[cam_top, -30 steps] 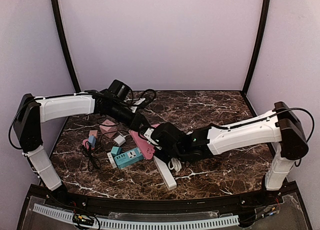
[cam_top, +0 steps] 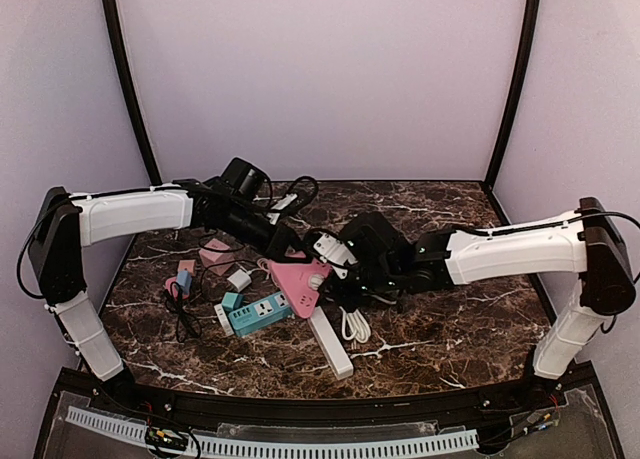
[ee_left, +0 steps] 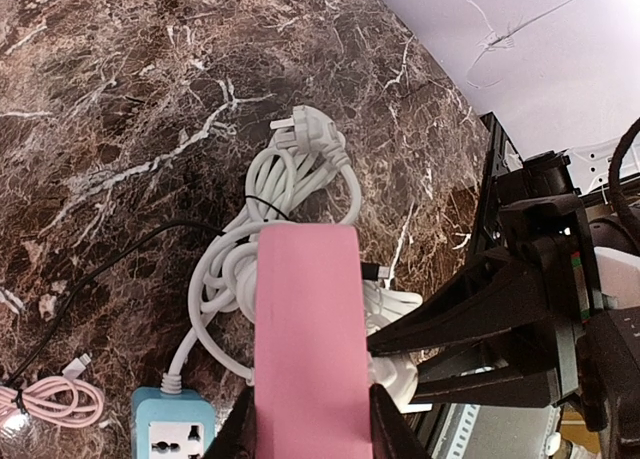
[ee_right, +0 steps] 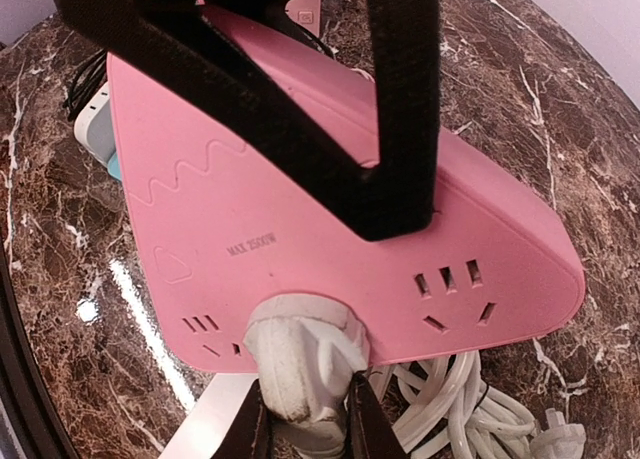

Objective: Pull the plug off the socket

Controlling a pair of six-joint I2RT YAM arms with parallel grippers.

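The pink triangular socket (cam_top: 294,279) is held tilted above the table, with my left gripper shut on its edge. In the right wrist view, the socket's face (ee_right: 250,204) carries several slots and is partly hidden by the left gripper's black fingers (ee_right: 395,129). A white plug (ee_right: 303,354) stands against the lower part of that face, and no gap shows between them. My right gripper is shut on the plug's body. From the left wrist, the right gripper's dark fingers (ee_left: 490,384) reach in beside the socket to the plug (ee_left: 398,379).
Under the arms lies a coiled white cable (ee_left: 290,174) with a plug end. A blue power strip (cam_top: 258,315), a long white bar (cam_top: 332,347) and small pink and blue blocks lie front left. The table's right side (cam_top: 470,319) is clear.
My right gripper has shifted rightward and slightly up the view, exposing more of the socket and the white round part on its face. The left arm is nearly still.
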